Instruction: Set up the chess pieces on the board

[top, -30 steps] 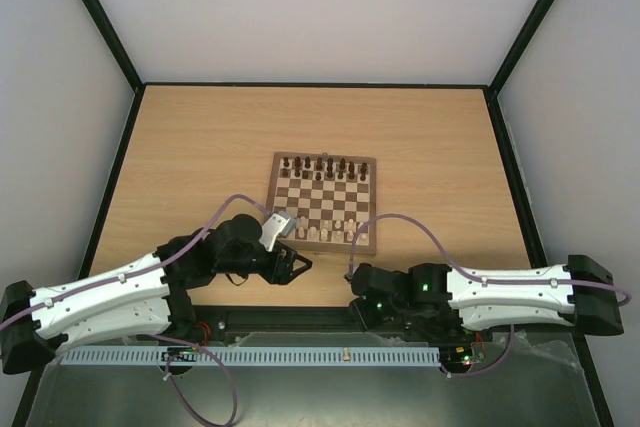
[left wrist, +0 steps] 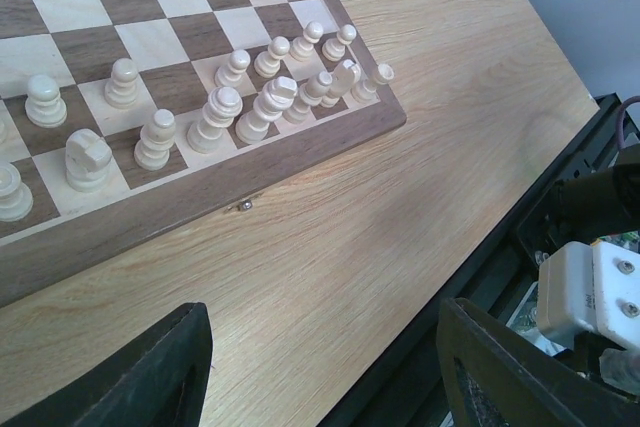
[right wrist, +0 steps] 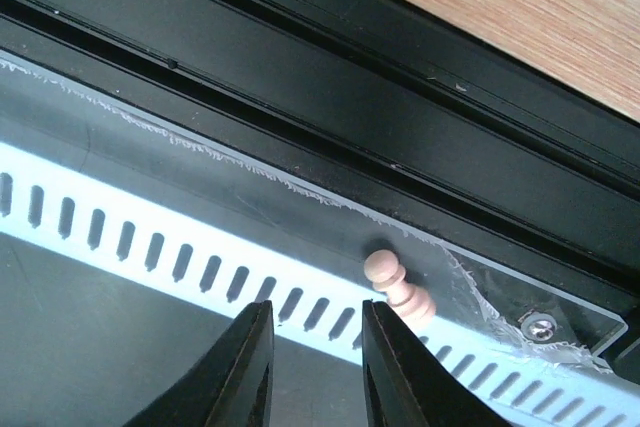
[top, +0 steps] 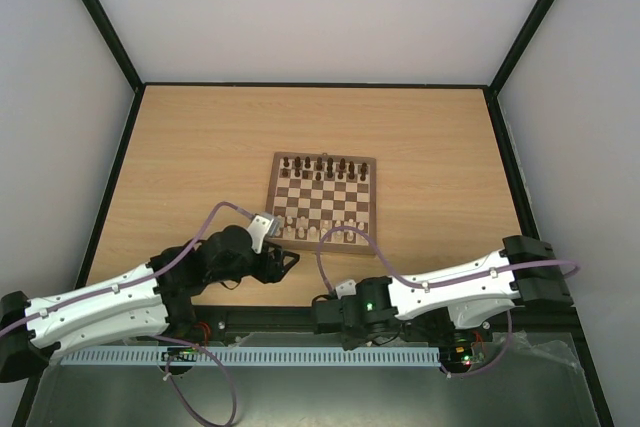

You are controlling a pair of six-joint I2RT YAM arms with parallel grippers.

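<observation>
The chessboard (top: 323,202) lies mid-table, dark pieces (top: 330,165) on its far side. White pieces (left wrist: 222,107) stand along its near side in the left wrist view. A pale pawn (right wrist: 400,289) lies tipped over off the table, on the slotted strip below its front edge. My right gripper is open over that strip, nothing between its fingers; the pawn is just beyond the right fingertip, partly overlapped by it. In the top view the right arm hides the pawn. My left gripper hangs open and empty by the board's near edge.
A dark frame rail (right wrist: 330,137) separates the table from the slotted strip (right wrist: 150,247). A screw (right wrist: 538,326) and torn clear film lie right of the pawn. The table is clear on both sides of the board.
My right arm has moved left over the slotted strip, covering the pawn. My left arm has moved slightly left.
</observation>
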